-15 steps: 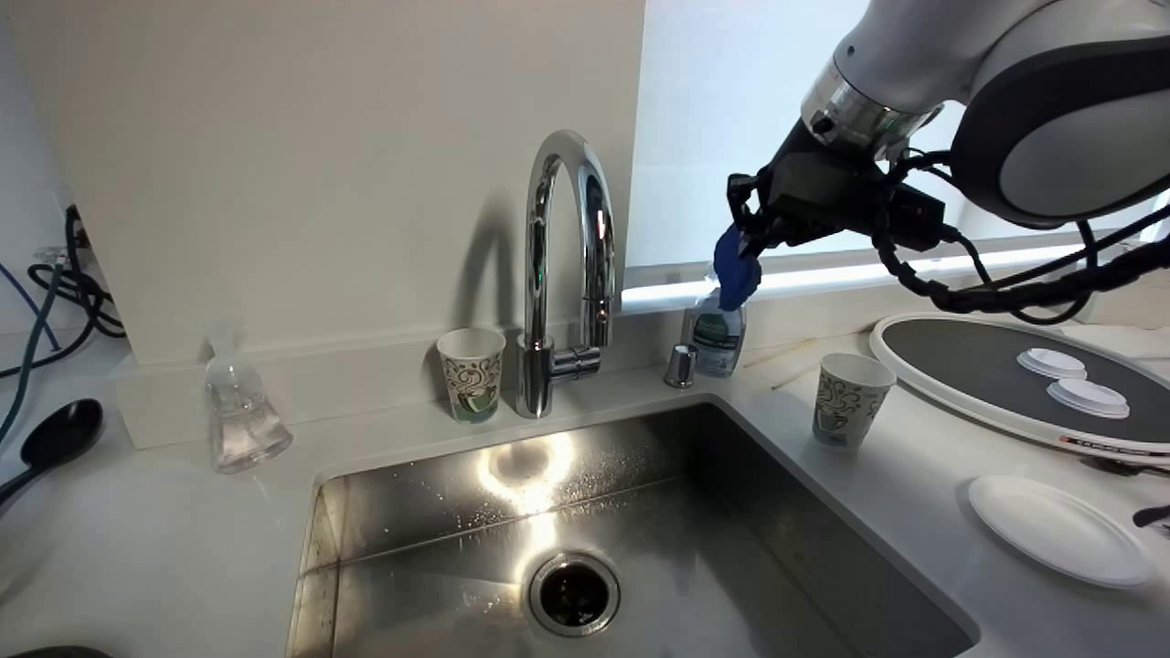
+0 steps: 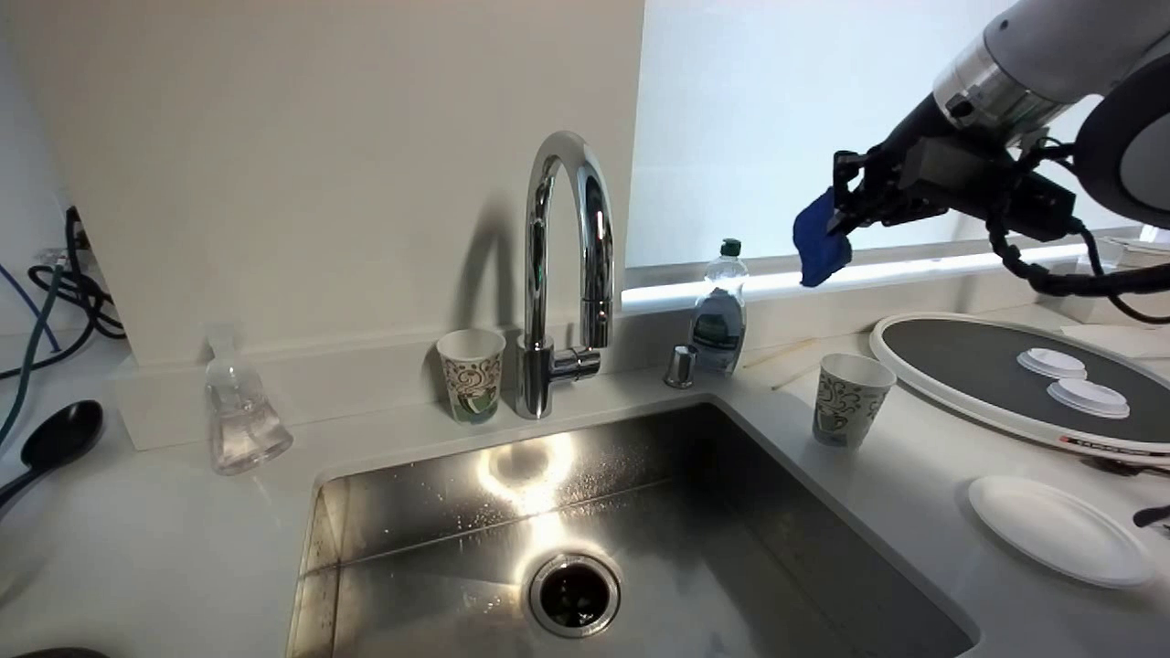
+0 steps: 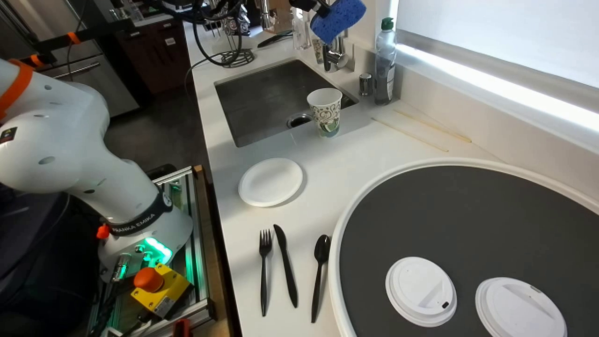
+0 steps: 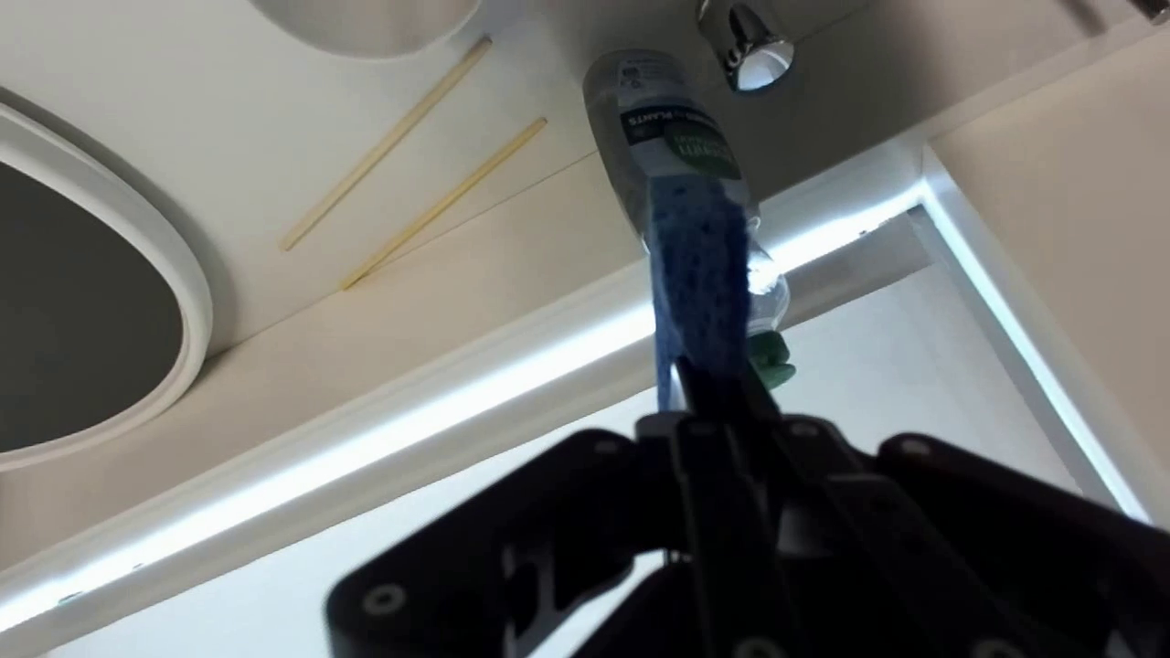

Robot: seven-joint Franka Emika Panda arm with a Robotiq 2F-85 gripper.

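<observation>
A blue sponge (image 2: 820,240) hangs in the air to the right of the sink, held by one end in my gripper (image 2: 845,203), which is shut on it. In the wrist view the sponge (image 4: 698,280) stands edge-on between the dark fingertips and covers part of the dish soap bottle (image 4: 658,115). From the second exterior view the sponge (image 3: 338,19) appears at the top edge, well above the counter. The steel sink (image 2: 658,526) lies lower and to the left, with the drain (image 2: 575,593) uncovered.
A chrome faucet (image 2: 537,274) rises behind the sink. Around it are a paper cup (image 2: 472,378), another paper cup (image 3: 325,115), a white plate (image 3: 270,182), black cutlery (image 3: 286,264) and a round dark board (image 3: 449,219) bearing two lids. Two thin sticks (image 4: 384,143) lie by the wall.
The arm has swung to the right with the sponge, away from the soap bottle, whose green cap now shows in the first exterior view. Objects on the counter look unmoved.
</observation>
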